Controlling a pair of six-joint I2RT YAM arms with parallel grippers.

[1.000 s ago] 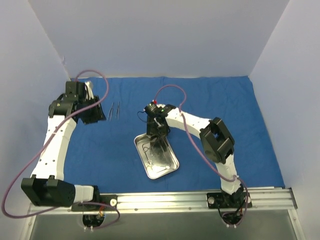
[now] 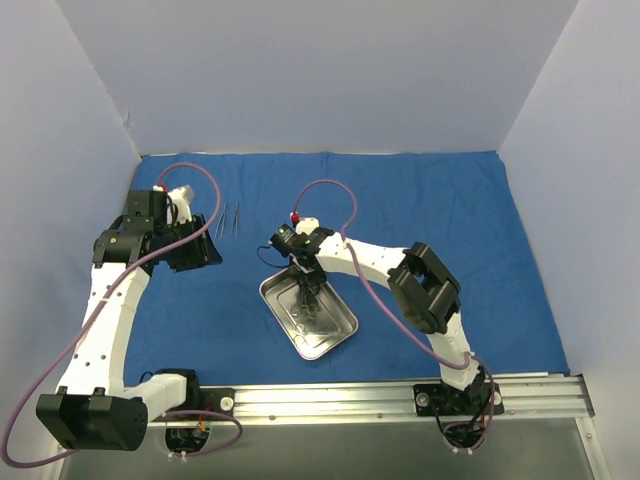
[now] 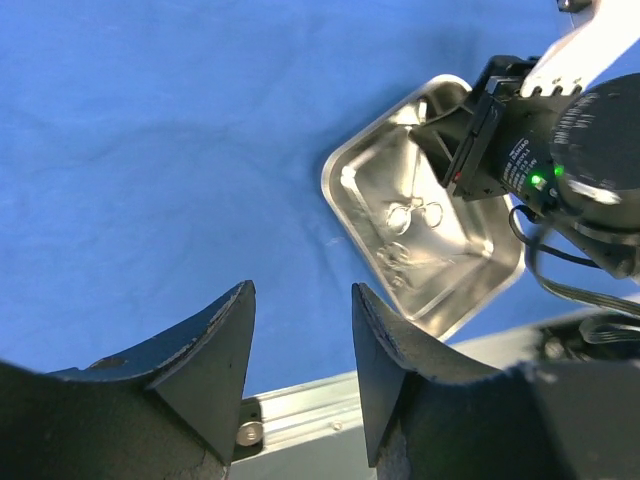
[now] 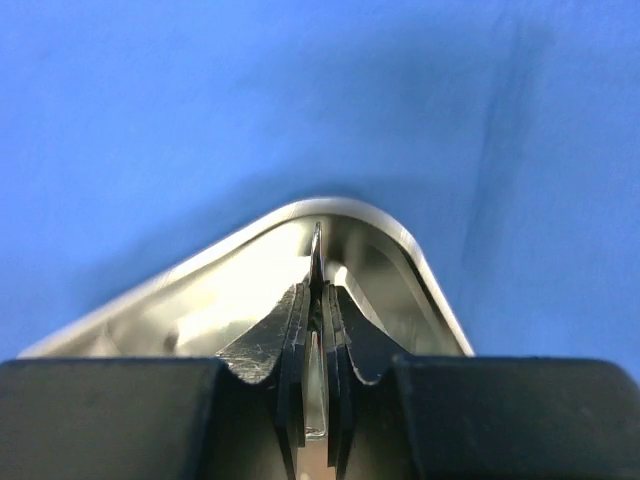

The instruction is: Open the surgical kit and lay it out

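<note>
The metal tray (image 2: 345, 342) lies in the middle of the blue cloth. In it, ring-handled metal instruments (image 3: 399, 218) show in the left wrist view. Over the tray's far end, my right gripper is shut on a slim metal instrument (image 4: 317, 243), whose narrow tip sticks out past the fingertips inside the tray's corner. Its kind is hard to tell, as the fingers hide much of it. My left gripper stands open left of the tray, with bare cloth between its fingers.
Two thin metal instruments (image 2: 236, 220) lie side by side on the blue cloth (image 2: 450, 210), near the left gripper. The cloth's right side is clear. A metal rail (image 2: 330, 396) runs along the front edge, and walls close in the sides and back.
The tray has slid and turned slightly leftward. My left gripper has moved a little toward the front.
</note>
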